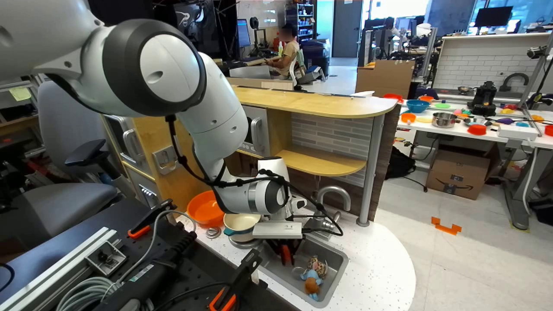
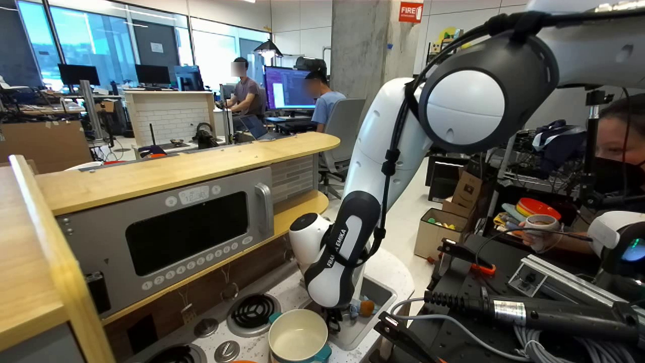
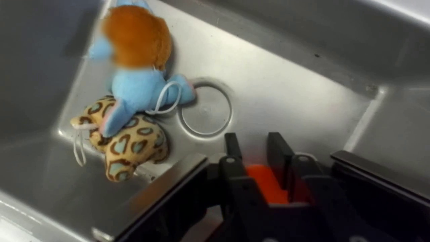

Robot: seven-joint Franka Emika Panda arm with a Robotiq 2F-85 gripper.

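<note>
Down in the grey sink (image 1: 338,274), my gripper points at the basin floor, its two black fingers standing apart. An orange-red object (image 3: 268,183) fills much of the gap in the wrist view; its lower part is hidden, and whether both fingers press on it I cannot tell. The same red (image 1: 286,254) shows below the hand in exterior view 1. Beside the drain (image 3: 205,111) lies a blue plush toy with an orange-brown head (image 3: 139,36). It rests partly over a leopard-spotted plush (image 3: 135,145). Both toys are clear of the fingers.
A cream pot with teal handles (image 2: 298,336) stands close beside the hand, near the burner (image 2: 254,311). An orange bowl (image 1: 205,208) sits behind it. The faucet (image 1: 334,192) rises at the sink's back. White counter (image 1: 381,264) to the right is clear.
</note>
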